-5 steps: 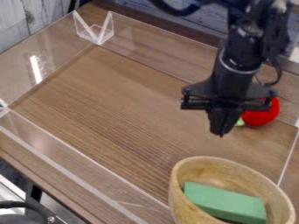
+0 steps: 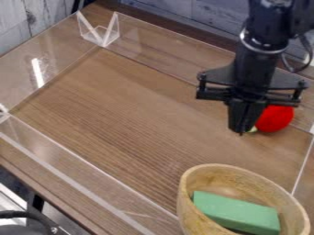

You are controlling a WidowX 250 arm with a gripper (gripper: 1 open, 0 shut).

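Note:
My gripper (image 2: 249,117) hangs over the wooden table at the right, its black fingers low and shut, nothing seen between them. Just behind it to the right lies a red round object (image 2: 276,119), partly hidden by the gripper, with a small green bit beside it. A beige bowl (image 2: 196,197) at the bottom right holds a green block (image 2: 236,213).
A clear plastic object (image 2: 98,27) stands at the back left. The middle of the wooden table (image 2: 98,119) is bare.
The gripper has moved slightly up and to the right since about a second ago. The bowl and its block have not moved.

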